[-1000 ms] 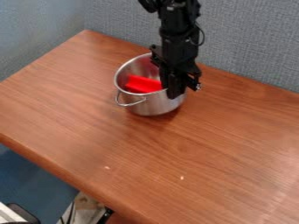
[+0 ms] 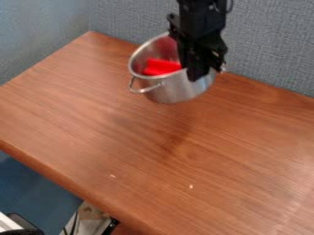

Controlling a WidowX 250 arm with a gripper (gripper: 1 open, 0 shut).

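A silver pot (image 2: 174, 90) with a side handle hangs tilted above the wooden table, with a red object (image 2: 160, 67) inside it. My black gripper (image 2: 196, 66) is at the pot's right rim and appears shut on it. The fingertips are partly hidden against the rim and hard to make out.
The wooden table (image 2: 110, 156) is bare around and below the pot. A grey padded wall stands behind it. The table's near left edge drops to a blue floor, with some cables at the lower left.
My gripper and the pot have moved up and slightly to the right, lifting the pot off the tabletop. The red object has gone with it.
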